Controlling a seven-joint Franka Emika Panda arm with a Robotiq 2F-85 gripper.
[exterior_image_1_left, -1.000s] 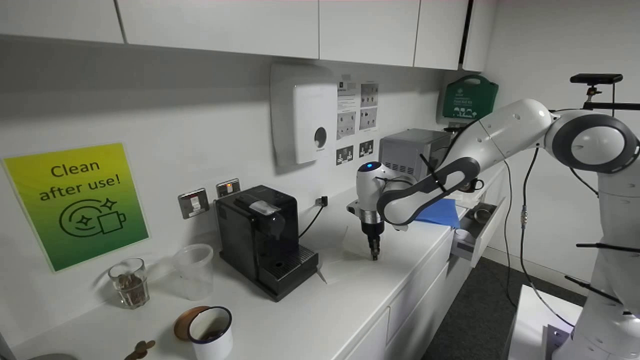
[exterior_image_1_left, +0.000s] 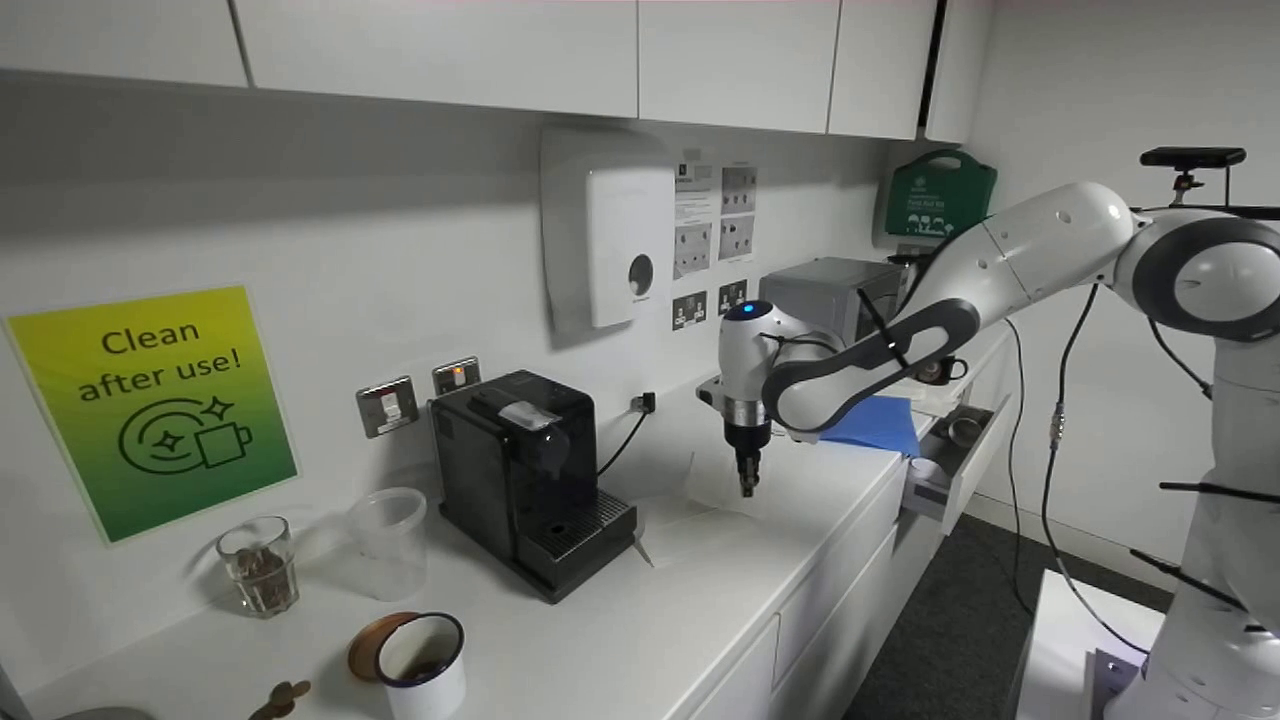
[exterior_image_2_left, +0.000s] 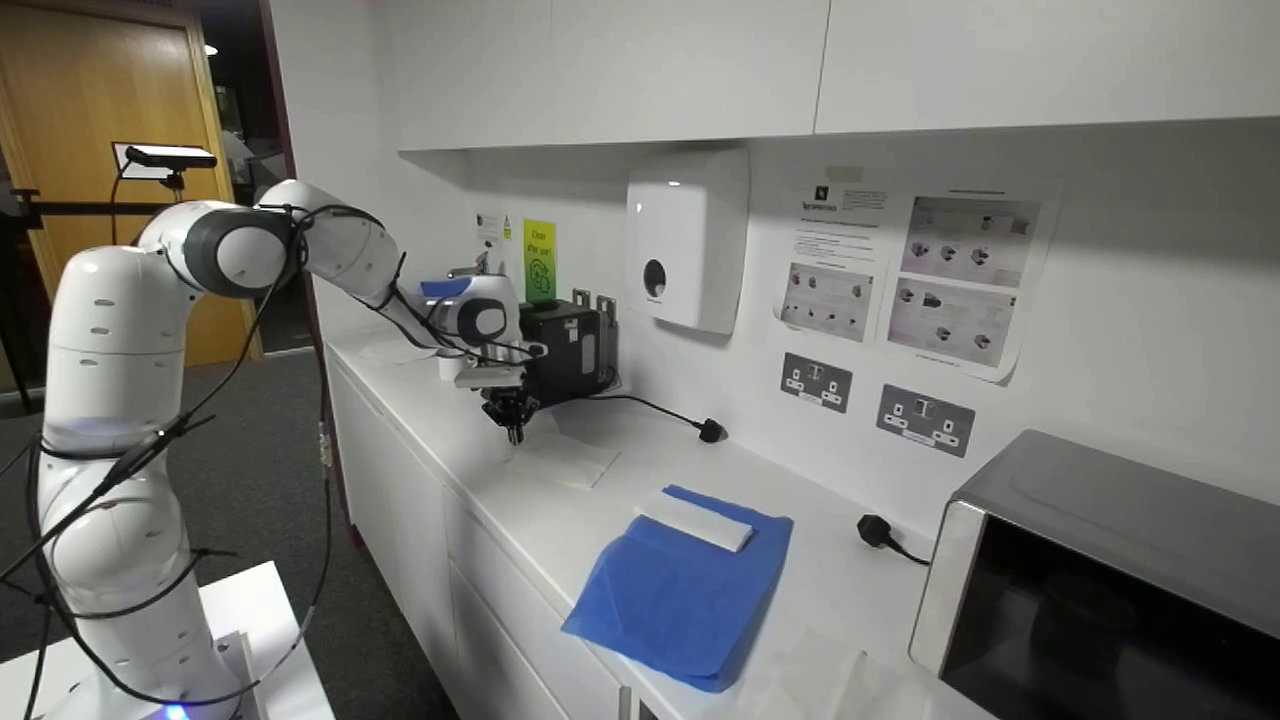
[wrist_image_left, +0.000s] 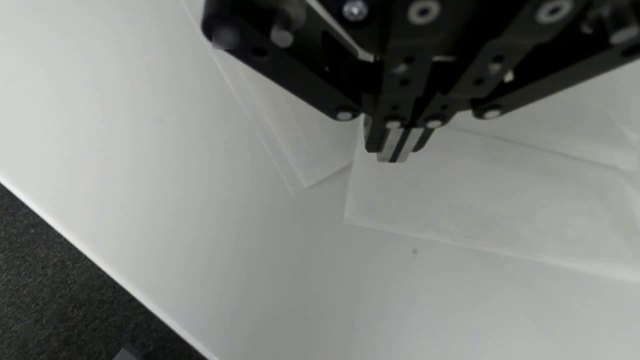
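White paper towel (wrist_image_left: 498, 198) lies on the white counter (wrist_image_left: 258, 270) below my gripper, with a second flap or piece (wrist_image_left: 300, 138) to its left in the wrist view. The gripper is shut, its fingertips together and no paper between them. Above the counter and pointing down, the gripper also shows in the first exterior view, just right of the black coffee machine (exterior_image_1_left: 522, 480). From the other side, the paper (exterior_image_2_left: 564, 458) appears flat in front of that machine. Whether the two paper parts are one sheet I cannot tell.
A blue cloth (exterior_image_2_left: 684, 582) with a folded white piece (exterior_image_2_left: 696, 518) on it lies nearer the microwave (exterior_image_2_left: 1104, 564). Left of the coffee machine stand a clear plastic cup (exterior_image_1_left: 390, 546), a glass (exterior_image_1_left: 260, 570) and an enamel mug (exterior_image_1_left: 422, 672). An open drawer (exterior_image_1_left: 978, 468) juts out.
My gripper has risen off the counter.
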